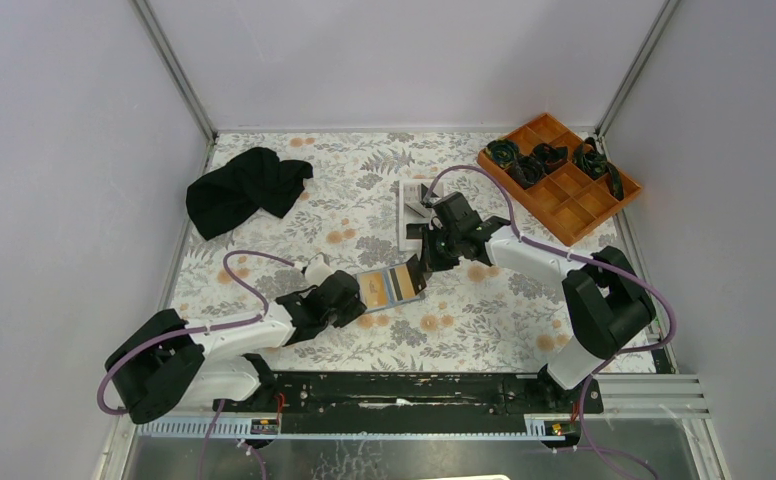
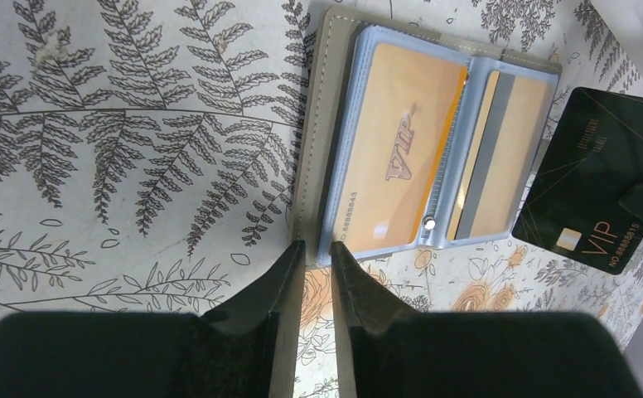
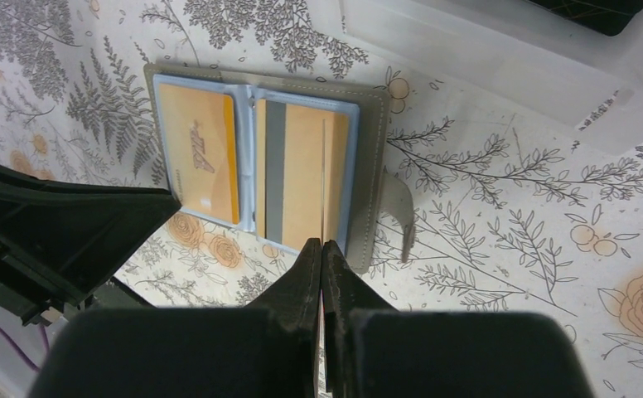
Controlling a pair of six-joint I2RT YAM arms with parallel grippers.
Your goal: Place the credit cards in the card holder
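The card holder (image 2: 308,157) lies open on the patterned cloth, with gold cards (image 2: 401,153) under its clear blue-edged sleeves. My left gripper is shut on the holder's near left corner, its fingers either side of the edge. A black VIP card (image 2: 592,182) is tilted up beside the holder's right end, and my right gripper is shut on it. In the right wrist view that card shows edge-on as a thin dark line over the right-hand sleeve. Whether it touches the sleeve, I cannot tell.
Behind the right gripper stands a white tray (image 1: 402,230) with dark cards in it. A wooden compartment box (image 1: 569,205) with black bundles is at the far right, a black cloth (image 1: 249,190) at the far left. Open table lies in front of the holder.
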